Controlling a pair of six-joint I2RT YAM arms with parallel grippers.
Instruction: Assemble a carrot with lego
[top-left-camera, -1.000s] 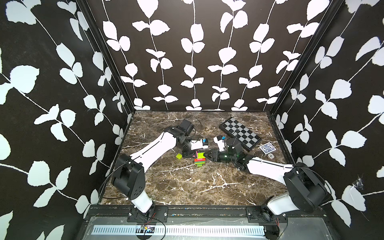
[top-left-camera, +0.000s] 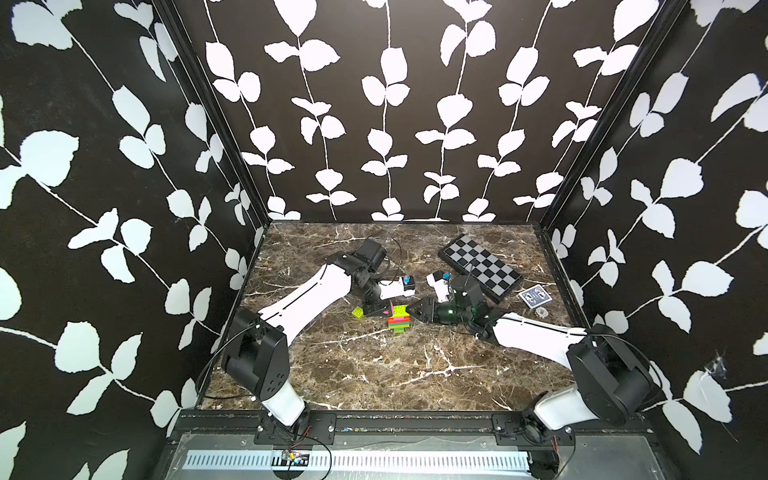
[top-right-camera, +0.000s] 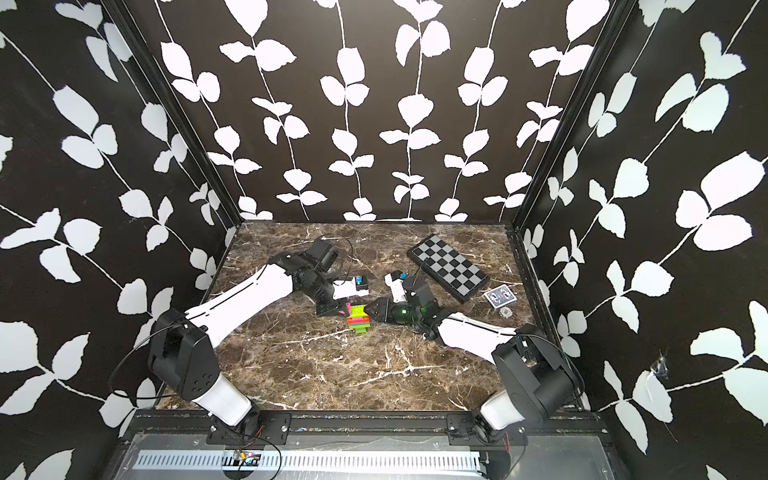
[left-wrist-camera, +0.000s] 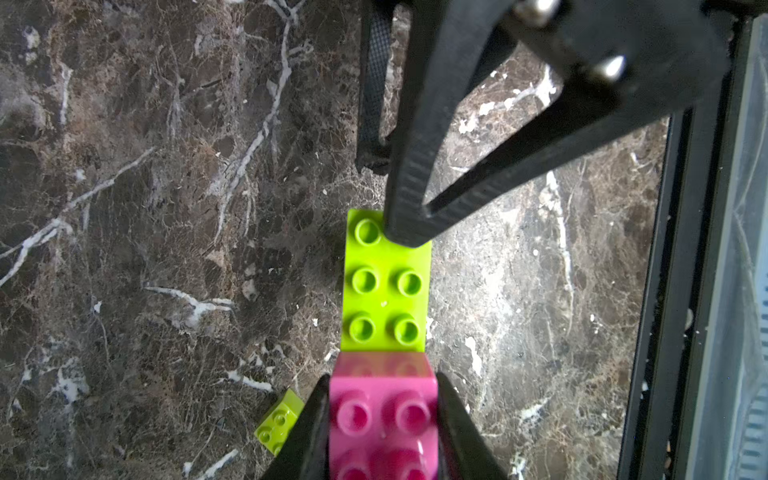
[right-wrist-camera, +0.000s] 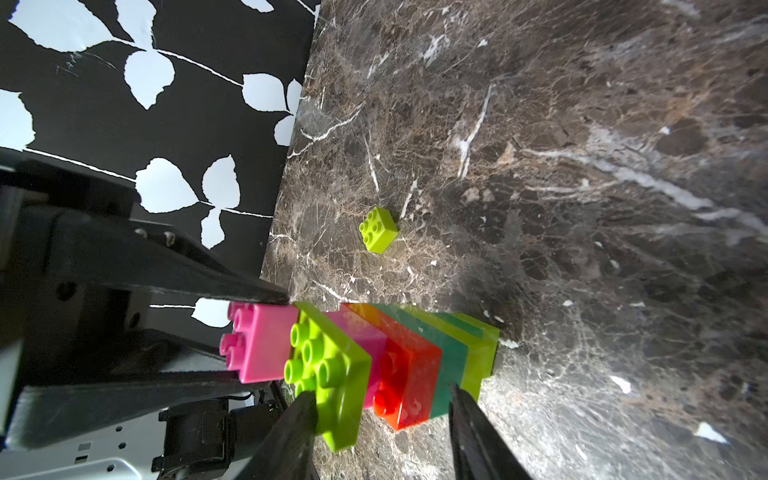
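A layered lego stack stands mid-table, with green, teal, red, pink and a light-green top brick. My left gripper is shut on a small pink brick, held at one end of the stack's top; whether it is seated on the studs I cannot tell. My right gripper is part open beside the top brick, one finger close against it and the other apart. A loose light-green brick lies left of the stack.
A checkered board lies at the back right, with a card deck and a small clear object nearby. The front of the table is clear.
Very little differs in the top left view; both arms hold nearly the same poses around the stack.
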